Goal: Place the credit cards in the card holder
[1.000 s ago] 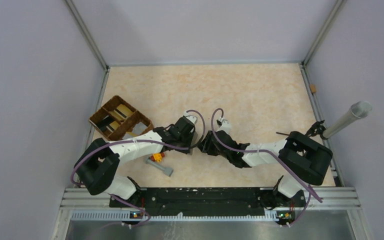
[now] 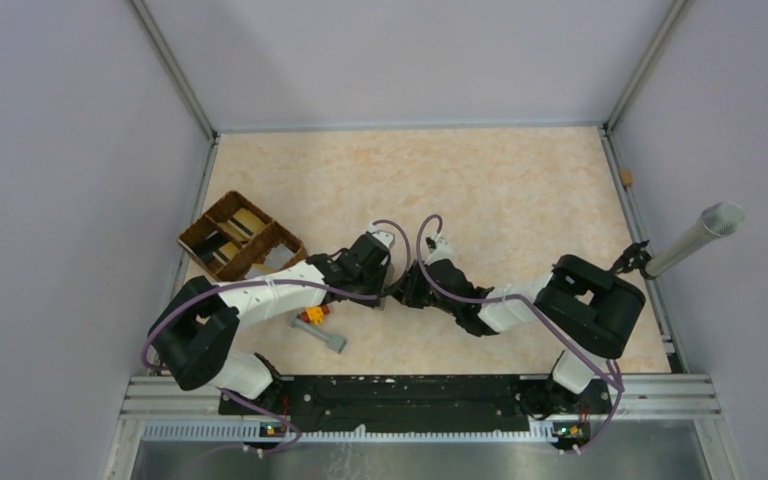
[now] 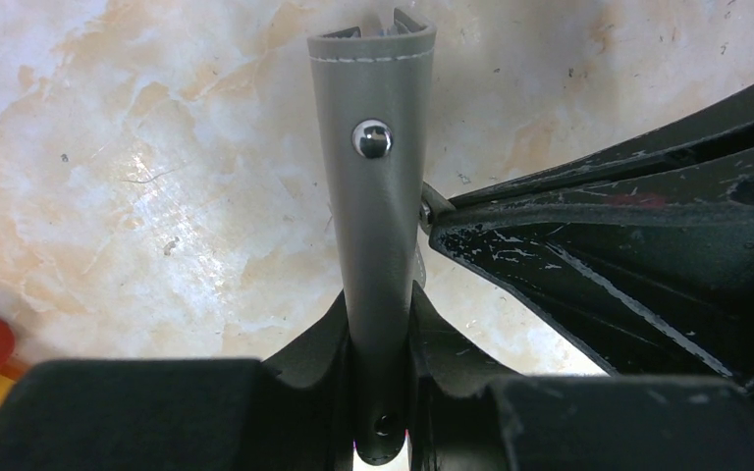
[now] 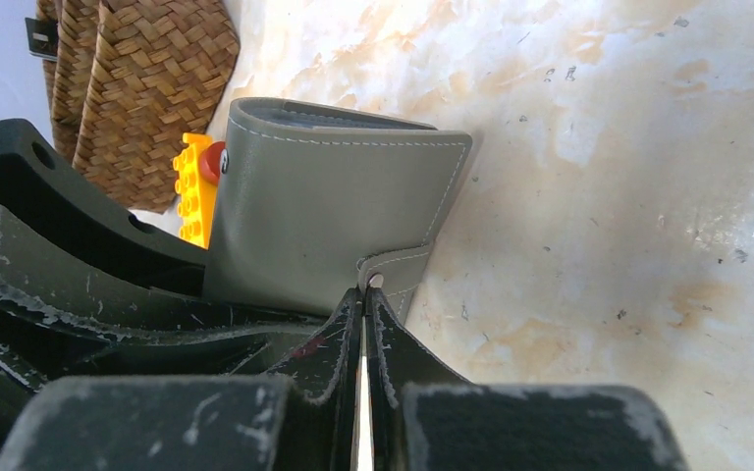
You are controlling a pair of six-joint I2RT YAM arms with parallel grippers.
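A grey-green stitched card holder [image 3: 373,235] is held upright by my left gripper, whose fingers are shut on its spine. In the right wrist view the holder [image 4: 324,196] shows its broad side and a stitched tab. My right gripper is shut with its fingertips at that tab, by a small stud; whether it pinches any of it is unclear. In the top view both grippers meet near the table's middle, largely hiding the holder. I cannot make out loose credit cards.
A divided woven basket [image 2: 270,230] with flat items stands at the left. A yellow-and-red toy [image 2: 314,314] and a grey tool [image 2: 320,335] lie below my left arm. The table's back half [image 2: 410,170] is clear except for the basket at the left.
My right arm has moved left, bringing its gripper closer to the card holder and left gripper. The left arm has stayed still.
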